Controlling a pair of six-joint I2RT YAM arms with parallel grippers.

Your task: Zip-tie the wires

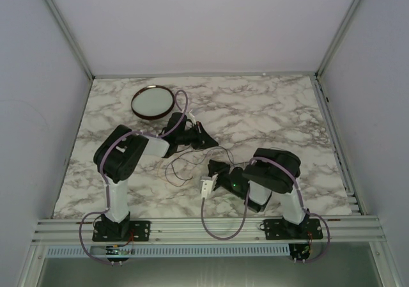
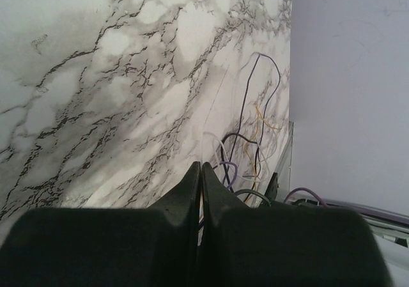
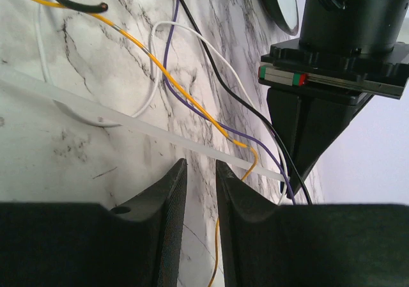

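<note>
Loose wires lie on the marble table: an orange wire (image 3: 135, 43), a purple wire (image 3: 245, 135), white and black ones. A translucent zip tie (image 3: 144, 125) crosses under the orange wire in the right wrist view. My left gripper (image 1: 214, 144) is shut at the wires' upper part in the top view, the zip tie seeming to run from its fingertips. My right gripper (image 1: 215, 169) is low near the table, its fingers part apart beside the orange wire and the zip tie, nothing clearly between them.
A round dark-rimmed mirror-like disc (image 1: 153, 86) lies at the back left. The back right of the table (image 1: 268, 108) is clear. Metal rails border the front edge.
</note>
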